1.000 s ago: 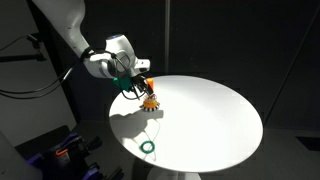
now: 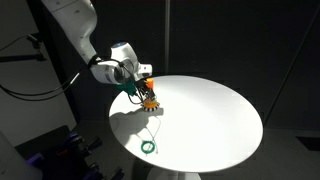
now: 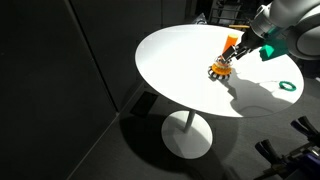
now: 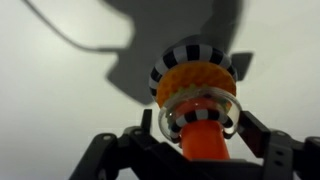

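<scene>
Standing on the white table is an orange toy [image 4: 199,76] with a black-and-white checked base and an orange post [image 4: 204,142]. In the wrist view, a clear ring [image 4: 234,104] appears around the post, above the checked base. My gripper is open, one fingertip to each side of that ring; whether they touch it I cannot tell. From exterior view 1, the arm reaches down from the left and partly hides the toy [image 2: 151,103]. A green ring [image 2: 148,147] lies apart near the table's front edge.
The white round table [image 2: 205,115] is bare over its right side. Something green [image 3: 268,50] shows beside the arm in exterior view 2, partly hidden. Shadows of the arm fall across the tabletop.
My arm has come down slightly and a little to the right over the toy. The toy and the front green ring have stayed in place.
</scene>
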